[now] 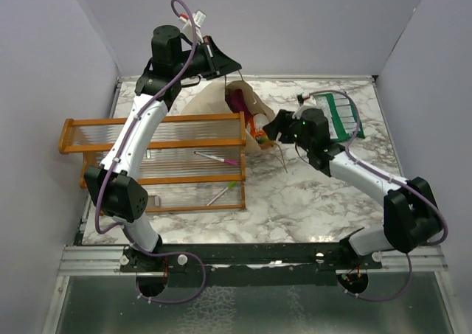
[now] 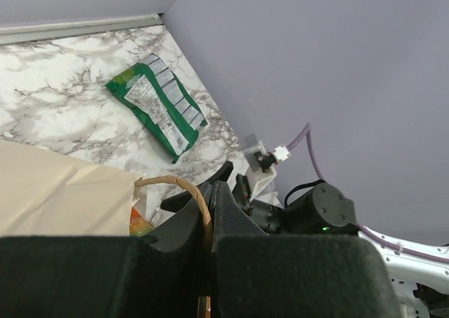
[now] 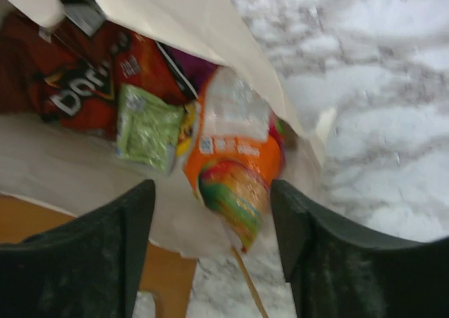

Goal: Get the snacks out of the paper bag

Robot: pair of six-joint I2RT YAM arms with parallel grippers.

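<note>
The paper bag (image 1: 210,105) lies open toward the right behind the wooden rack. Inside, the right wrist view shows red Doritos packs (image 3: 77,86), a small green packet (image 3: 147,125) and an orange snack pouch (image 3: 228,156) near the opening. My left gripper is raised above the bag, shut on its twisted handle (image 2: 182,184). My right gripper hangs at the bag's mouth, open, its fingers either side of the lower part of the orange pouch, apparently not closed on it.
A green package (image 1: 339,116) lies at the back right. The wooden rack (image 1: 169,142) with pens fills the left middle, against the bag. The right front of the marble table is clear.
</note>
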